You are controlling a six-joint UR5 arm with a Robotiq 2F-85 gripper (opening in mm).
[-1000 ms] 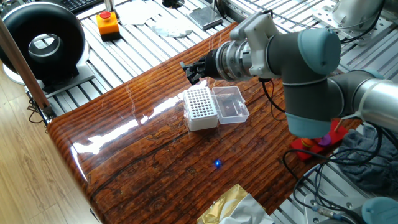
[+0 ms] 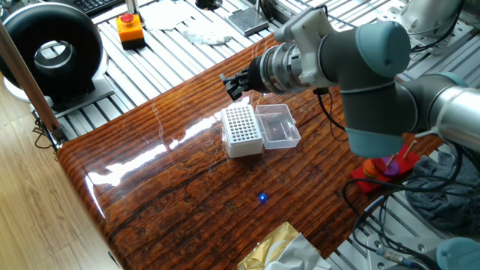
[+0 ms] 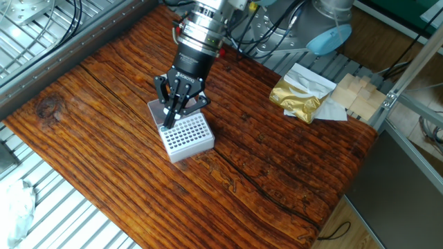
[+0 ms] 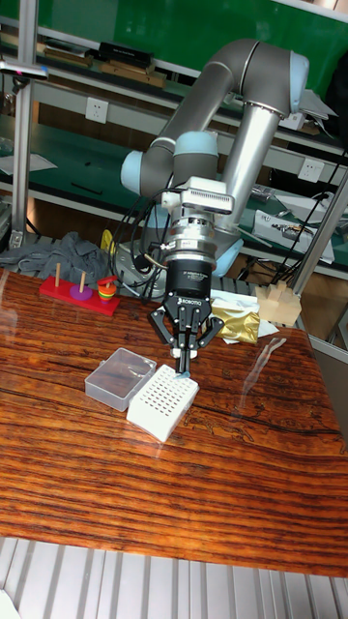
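Note:
A white tube rack with rows of round holes sits on the brown wooden table, its clear hinged lid lying open beside it. Over one end of the rack, my black gripper points down with its two fingers close together, shut. In exterior view 2 its fingertips appear at a corner of the hole grid. A small bluish bit shows right by the tips in exterior view 3; whether it is between them or in the rack, I cannot tell. Contact with the rack is also unclear.
A gold-and-white packet and wooden blocks lie near the robot's base side. A red peg board with coloured rings stands near a grey cloth. Most of the tabletop around the rack is bare.
My wrist and upper arm have shifted very slightly, while the gripper stays at almost the same spot by the rack. The rack and lid have not moved.

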